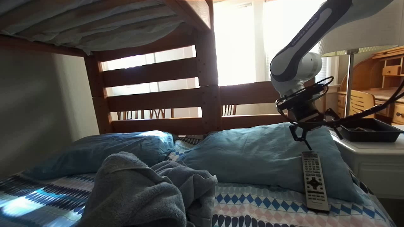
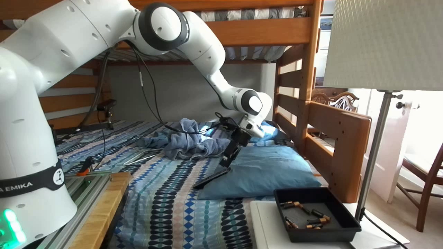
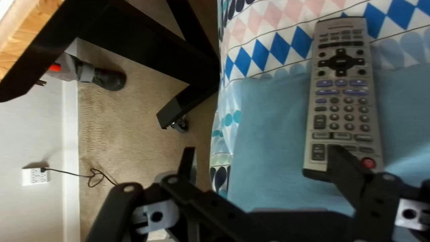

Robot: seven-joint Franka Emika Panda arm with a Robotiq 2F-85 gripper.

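A grey remote control (image 1: 315, 181) leans face up, its upper end on the blue pillow (image 1: 257, 155) and its lower end on the patterned bedsheet. My gripper (image 1: 324, 142) is open above the remote's upper end, with nothing held. In the wrist view the open gripper has one finger (image 3: 346, 167) overlapping the remote (image 3: 340, 109) near its red button. The other finger (image 3: 186, 165) appears over the floor beyond the bed's edge. Whether the near finger touches the remote, I cannot tell.
Beside the bed, a black tray (image 2: 292, 236) with several batteries stands on a white nightstand (image 2: 262, 215), near a lamp (image 2: 376, 149). A crumpled grey-blue towel (image 1: 140, 193) lies on the bed. Wooden headboard rails (image 1: 155, 98) rise behind the pillows.
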